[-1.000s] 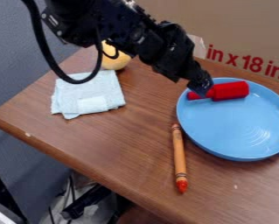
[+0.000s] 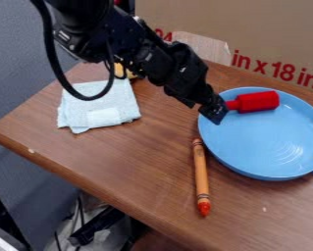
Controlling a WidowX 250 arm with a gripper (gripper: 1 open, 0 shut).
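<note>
The black arm reaches in from the top left to its gripper (image 2: 214,108), whose tip is over the left rim of a blue plate (image 2: 264,145). A red cylindrical object (image 2: 257,102) lies on the plate's back part, just right of the gripper tip; whether the fingers touch it or hold anything is hard to tell. An orange crayon (image 2: 201,178) with a red tip lies on the table left of the plate.
A folded pale cloth (image 2: 93,110) is at the left of the wooden table (image 2: 120,176). A yellow object, partly hidden, sits behind the arm. A cardboard box (image 2: 277,39) stands at the back. The front-left table area is clear.
The gripper has shifted slightly left, away from the middle of the red object. The red object appears to lie in about the same place.
</note>
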